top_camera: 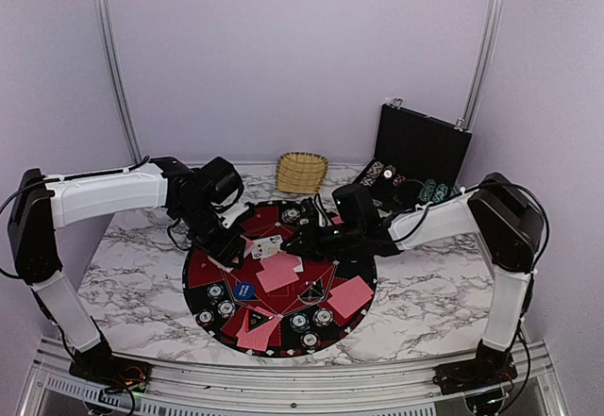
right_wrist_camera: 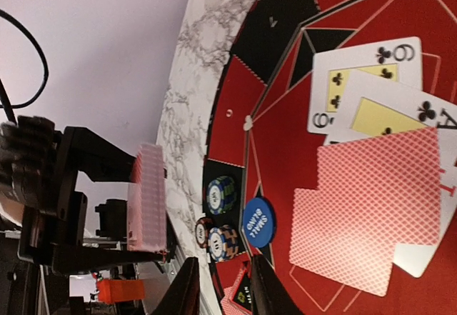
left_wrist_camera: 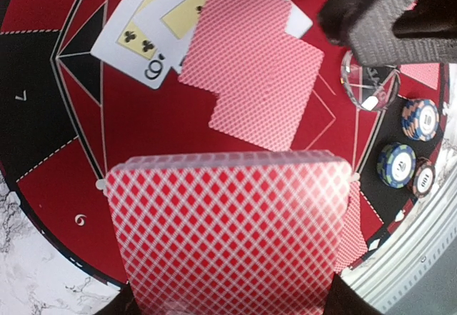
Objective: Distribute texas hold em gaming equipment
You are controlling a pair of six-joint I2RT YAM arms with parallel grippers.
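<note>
My left gripper (top_camera: 229, 251) is shut on a red-backed card deck, above the left part of the round poker mat (top_camera: 208, 274); in the right wrist view the deck (right_wrist_camera: 148, 197) shows at the left. My right gripper (top_camera: 297, 243) is over the mat's middle, its tips low in the right wrist view; what lies between them is hidden. Below it lie face-up club cards (left_wrist_camera: 136, 36) and face-down cards (left_wrist_camera: 264, 101). Chip stacks (right_wrist_camera: 220, 195), a blue Small Blind disc (right_wrist_camera: 258, 222) and more face-down cards (top_camera: 349, 295) lie on the mat.
An open chip case (top_camera: 415, 152) stands at the back right, a wicker basket (top_camera: 301, 173) at the back middle. Bare marble table (top_camera: 425, 303) shows on both sides of the mat.
</note>
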